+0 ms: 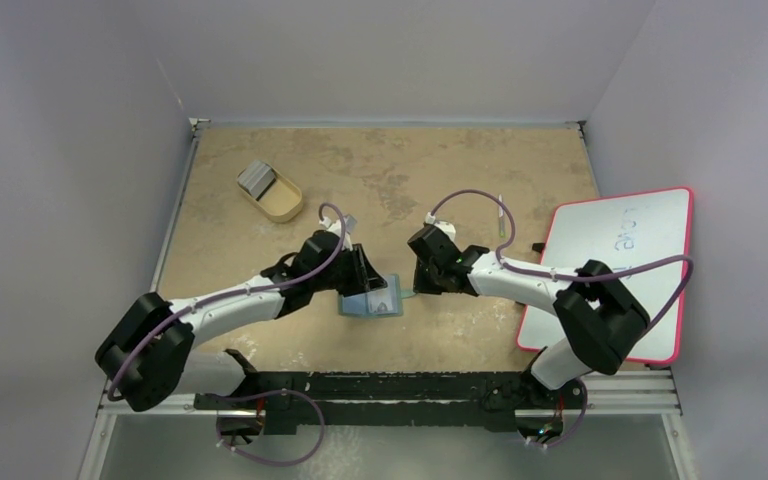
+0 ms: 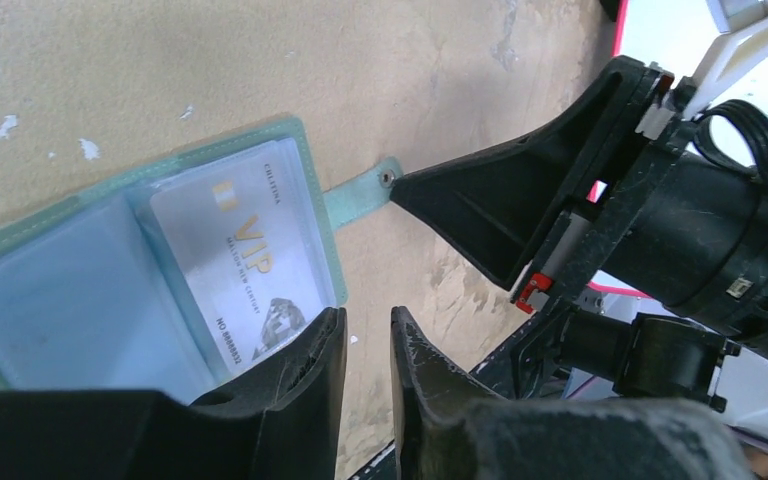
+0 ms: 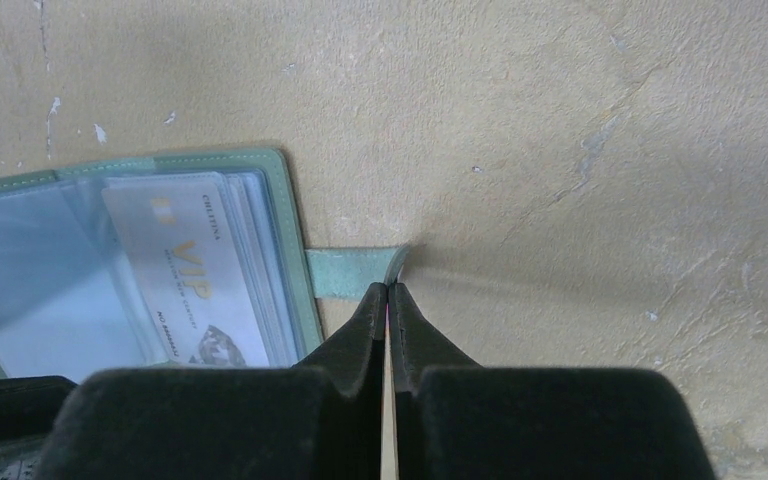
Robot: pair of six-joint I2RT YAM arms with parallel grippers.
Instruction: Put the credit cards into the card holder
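Observation:
The teal card holder (image 2: 313, 228) lies open on the table, a clear sleeve (image 2: 80, 300) on its left and white VIP cards (image 2: 230, 250) on its right. My left gripper is over it, part open, with nothing between its fingertips. My right gripper is shut at the end of the holder's strap (image 3: 345, 272); whether it pinches the strap is unclear.
A tan box (image 1: 282, 203) with grey contents stands at the back left. A whiteboard (image 1: 600, 300) lies on the right, with a thin item (image 1: 501, 220) beside it. The back middle of the table is clear.

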